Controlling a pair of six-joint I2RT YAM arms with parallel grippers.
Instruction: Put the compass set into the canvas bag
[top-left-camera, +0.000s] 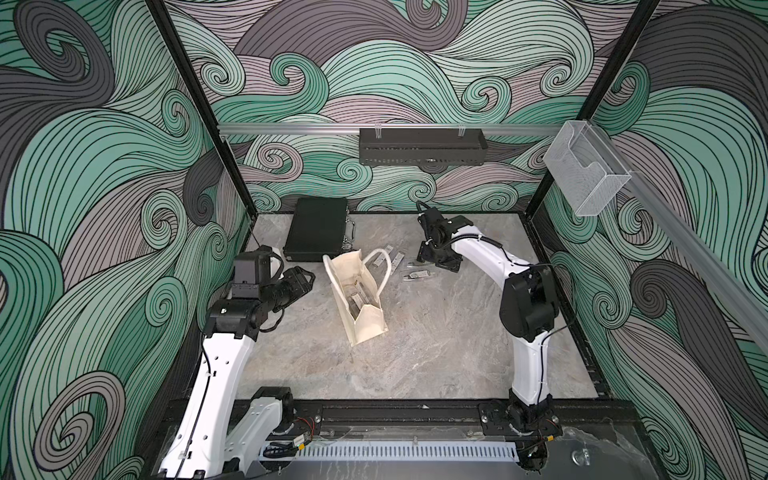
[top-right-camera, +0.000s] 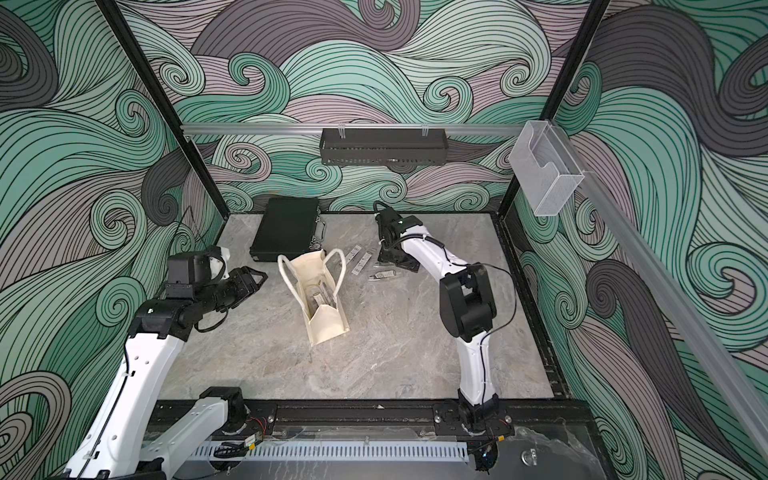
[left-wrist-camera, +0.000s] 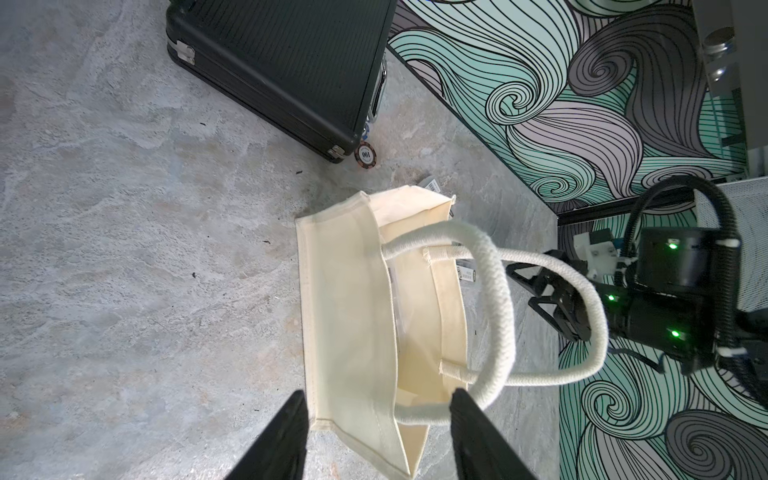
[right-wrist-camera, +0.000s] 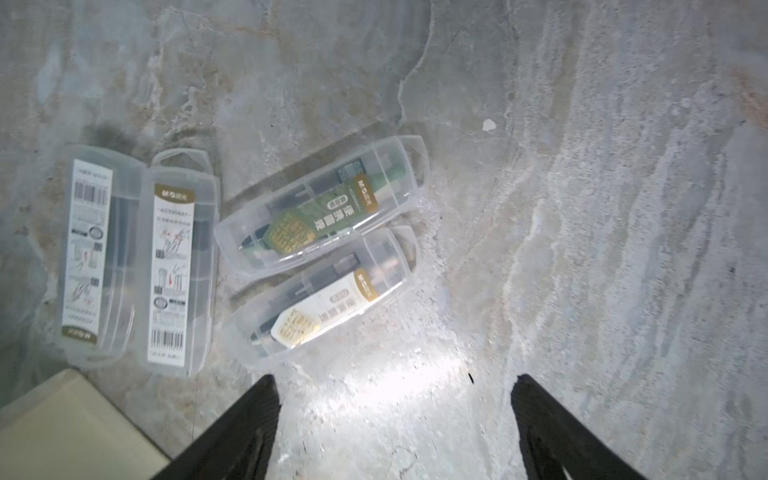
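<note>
In the right wrist view several clear plastic compass sets lie flat on the table: one with a green label, one with a white and gold label, and two side by side, a left case and its neighbour. Above them my right gripper is spread open and empty. The cream canvas bag stands with its mouth up and both handles raised; light cases show inside it. My left gripper, open and empty, is left of the bag, which appears beyond its fingers.
A black briefcase rests at the back left, a poker chip by its corner. The bag's rope handle arches above its opening. Bare table spreads across the front and right.
</note>
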